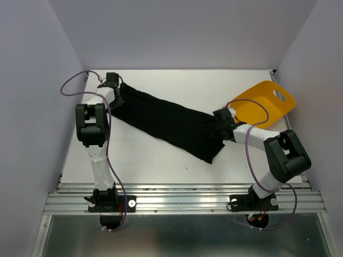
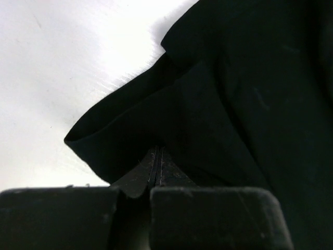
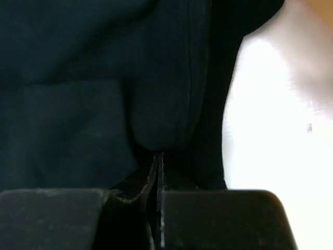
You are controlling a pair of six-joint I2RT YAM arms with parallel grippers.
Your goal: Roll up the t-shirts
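A black t-shirt (image 1: 166, 120), folded into a long strip, lies slantwise across the white table from upper left to lower right. Over its upper-left end my left gripper (image 1: 121, 101) is down on the cloth; in the left wrist view its fingers (image 2: 156, 169) are closed together against a folded corner of the shirt (image 2: 140, 114). At the lower-right end, my right gripper (image 1: 215, 134) is low over the fabric. Its closed fingertips (image 3: 159, 164) meet a fold of the shirt (image 3: 161, 109) in the right wrist view. Whether either pinches any cloth is too dark to see.
An orange bin (image 1: 265, 101) stands at the back right, close behind the right arm. Bare table (image 1: 139, 160) is free in front of the shirt and behind its middle. Grey walls border the sides and back.
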